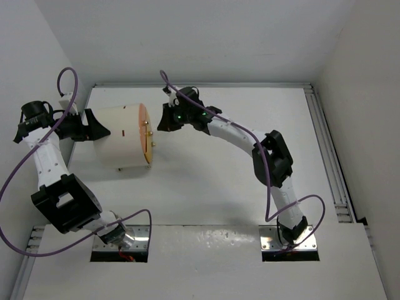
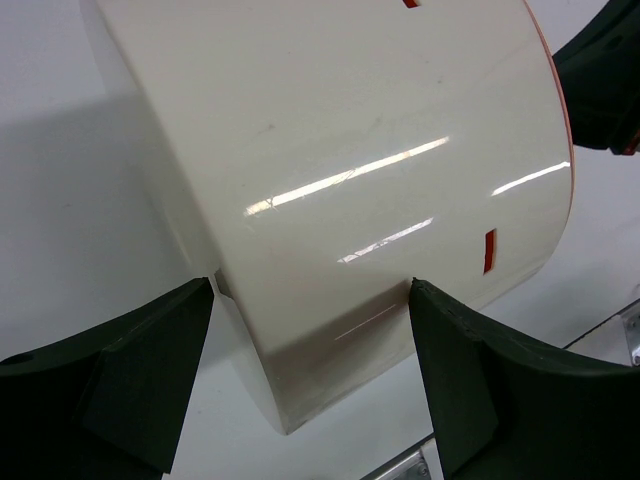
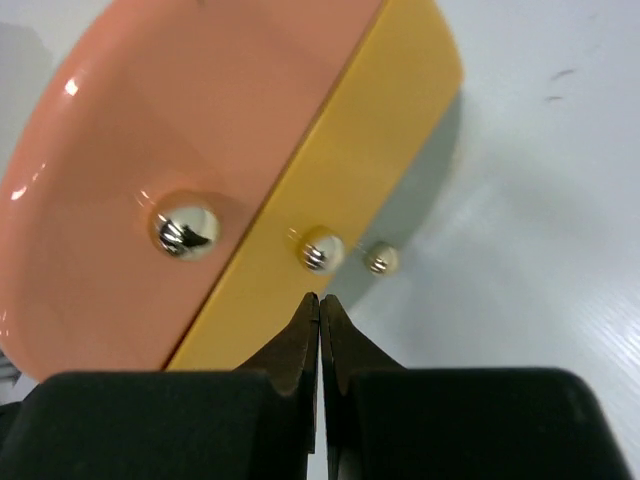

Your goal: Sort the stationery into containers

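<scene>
A white rounded storage box (image 1: pixel 115 140) (image 2: pixel 350 110) lies at the left of the table, with an orange front panel (image 3: pixel 110 250), a yellow panel (image 3: pixel 370 120) and silver round knobs (image 3: pixel 185 230). The orange front appears closed. My left gripper (image 1: pixel 97 125) is at the box's back end, its fingers part open on either side of a corner of the box; whether they grip it is unclear. My right gripper (image 1: pixel 162 122) is shut with nothing visible between its fingers, a little right of the front, facing the knobs. No stationery is visible.
The white table (image 1: pixel 231 187) is clear in front and to the right. Grey walls stand close at the back and sides, and metal rails (image 1: pixel 325 150) run along the table's edges.
</scene>
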